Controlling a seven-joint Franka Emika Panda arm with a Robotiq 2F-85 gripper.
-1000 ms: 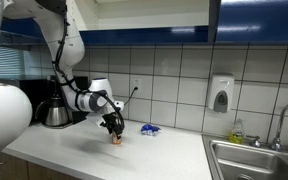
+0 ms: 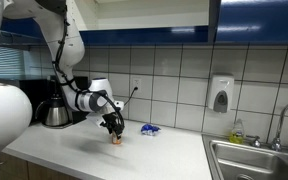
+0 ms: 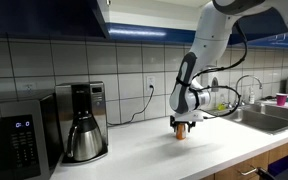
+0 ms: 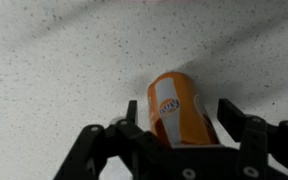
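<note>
An orange drink can [image 4: 181,112] with a pale stripe and a round logo stands on the speckled white counter, seen in the wrist view. My gripper is open, its dark fingers on either side of the can, with a visible gap at each side. In the first exterior view the gripper [image 2: 115,132] is low over the counter at the can. From the second exterior view, the orange can [image 3: 180,131] shows beneath the white wrist. Its top is hidden by the gripper in the wrist view.
A blue item [image 2: 150,129] lies on the counter near the tiled wall. A steel kettle [image 3: 85,137] and coffee machine stand at one end, the sink [image 2: 246,160] at the other. The counter's middle [image 2: 164,155] is clear except for the orange can and the crumpled blue item.
</note>
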